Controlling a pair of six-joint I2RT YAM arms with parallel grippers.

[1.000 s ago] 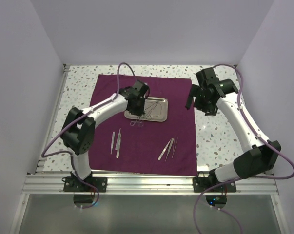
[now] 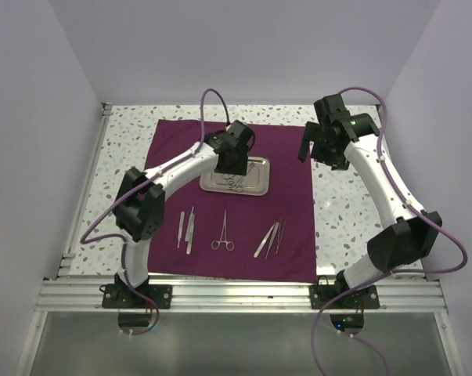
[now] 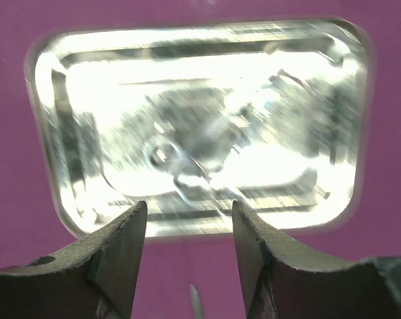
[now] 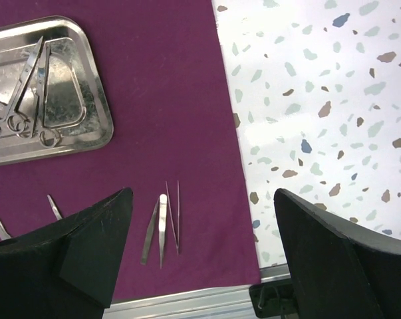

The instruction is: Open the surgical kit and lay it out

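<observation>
The steel tray (image 2: 259, 186) sits on the purple cloth (image 2: 290, 196), scissor-type instruments (image 4: 22, 86) inside it. My left gripper (image 2: 234, 164) is over the tray, fingers apart with nothing visible between them; its wrist view is blurred. Below the tray lie a pair of scissor-handled forceps (image 2: 224, 239), slim blades (image 2: 181, 231) to the left, and several tweezers (image 2: 268, 239) to the right. My right gripper (image 2: 322, 153) is open, raised over the cloth's right edge, holding nothing.
The speckled table top (image 2: 345, 227) shows bare on both sides of the cloth. The middle right of the cloth is clear around the tray.
About a second ago the forceps were at my left gripper's tips, over the tray's lower edge; now they lie below the tray. The forceps moved from the tray's lower edge down onto the cloth. The right arm shifted slightly.
</observation>
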